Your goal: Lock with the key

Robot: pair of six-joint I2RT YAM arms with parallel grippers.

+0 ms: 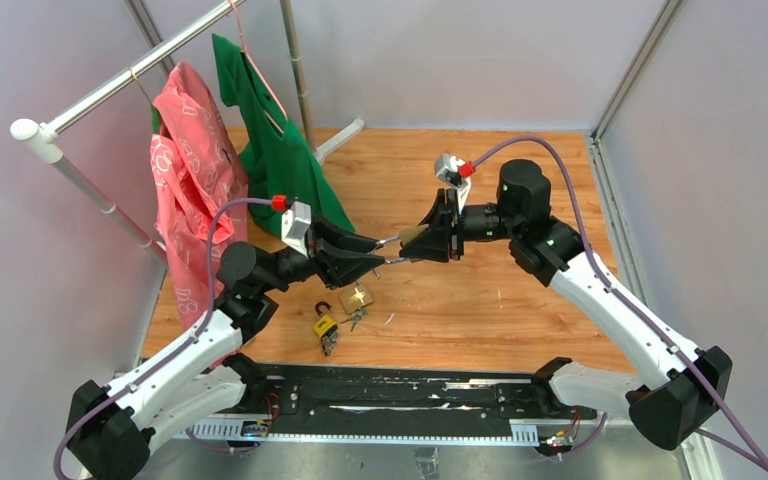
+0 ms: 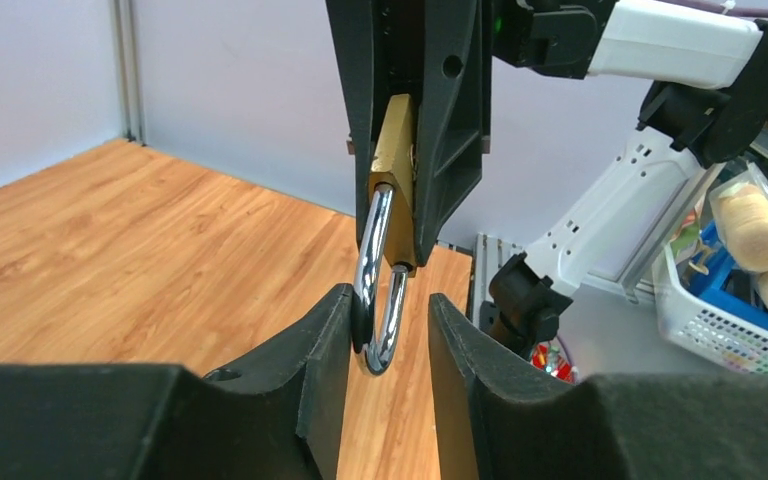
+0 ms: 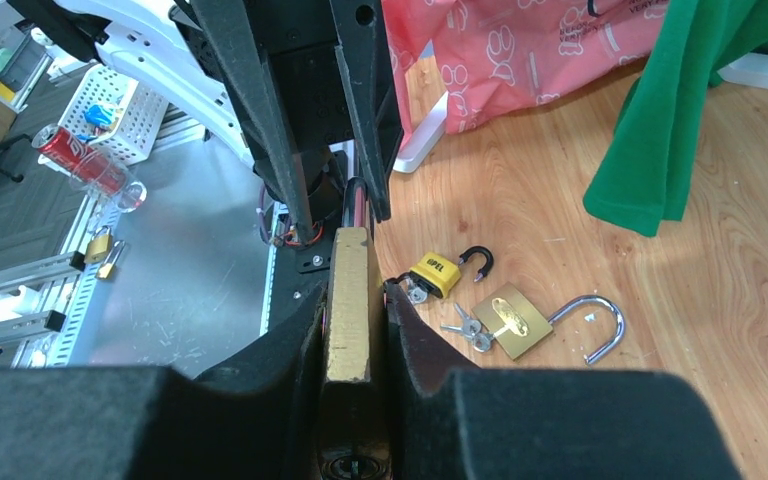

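My right gripper (image 1: 427,232) is shut on a brass padlock (image 3: 350,300), raised above the wooden table. The padlock's steel shackle (image 2: 373,265) points toward my left gripper (image 1: 378,258). That gripper stands open around the shackle's end in the left wrist view, one black finger close against the metal. On the table below lie a second brass padlock (image 3: 510,320) with its shackle up off the body, a yellow padlock (image 3: 434,273) with an open black shackle, and keys (image 3: 474,328).
A rack with pink cloth (image 1: 190,170) and green cloth (image 1: 280,170) stands at the left. The table (image 1: 500,310) is bare at the back and right.
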